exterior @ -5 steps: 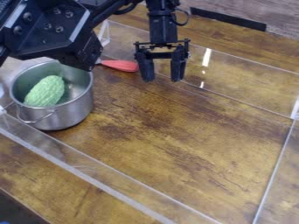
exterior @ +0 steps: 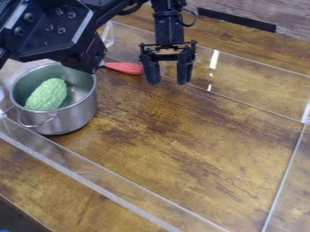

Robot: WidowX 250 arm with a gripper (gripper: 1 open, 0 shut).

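Note:
My black gripper [exterior: 169,65] hangs open over the wooden table at the upper middle of the view, with nothing seen between its fingers. Just left of it a red utensil [exterior: 126,68] lies on the table, its left end partly behind my arm. At the left a steel pot [exterior: 71,119] stands with a light green textured object [exterior: 47,94] inside it.
The wooden table [exterior: 206,154] is clear across the middle and right. Clear strips or edges run along its left, back and right. The black arm covers the upper left of the view.

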